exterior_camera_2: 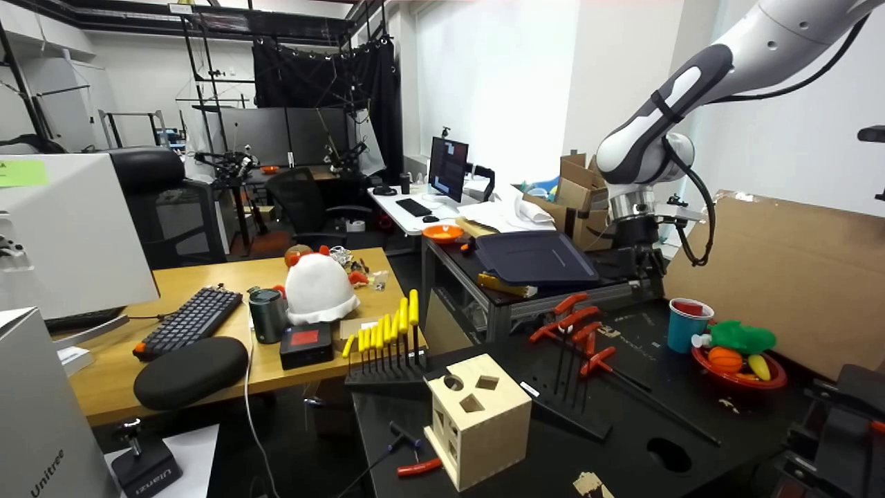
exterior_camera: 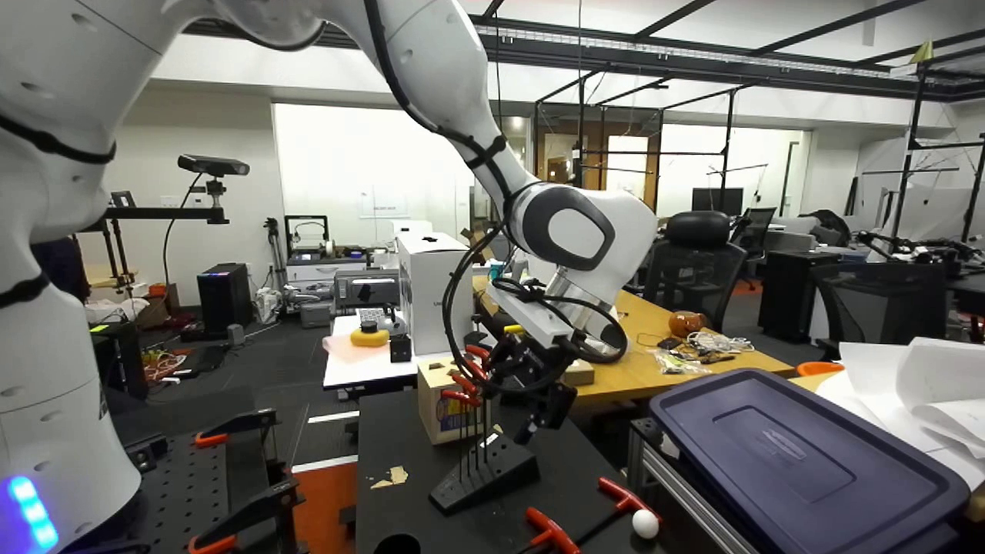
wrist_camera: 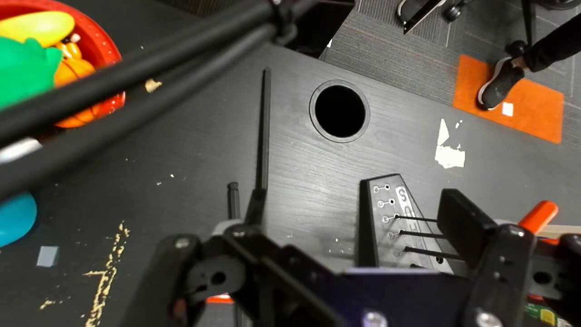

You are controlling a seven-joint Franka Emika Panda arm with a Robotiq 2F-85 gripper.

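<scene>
My gripper (exterior_camera: 545, 406) hangs above the table with its fingers apart. Two red T-handled hex keys, a rear one (exterior_camera: 628, 497) and a front one (exterior_camera: 551, 530), lie loose on the black table. A black stand (exterior_camera: 487, 472) holds several upright keys with red handles (exterior_camera: 463, 383). In the wrist view, the gap of the gripper lies over bare table and the stand's left edge, with nothing held. One loose shaft (wrist_camera: 265, 125) stretches ahead of the left finger (wrist_camera: 257, 204); a shorter one (wrist_camera: 234, 199) shows beside it. The loose handles are mostly hidden there.
A wooden shape-sorter box (exterior_camera_2: 481, 423) and a rack of yellow-handled keys (exterior_camera_2: 386, 332) stand near the red-key stand. A blue cup (exterior_camera_2: 687, 325) and a red bowl (exterior_camera_2: 738, 378) of toys sit at the table's far side. There is a round hole (wrist_camera: 341, 111) in the tabletop.
</scene>
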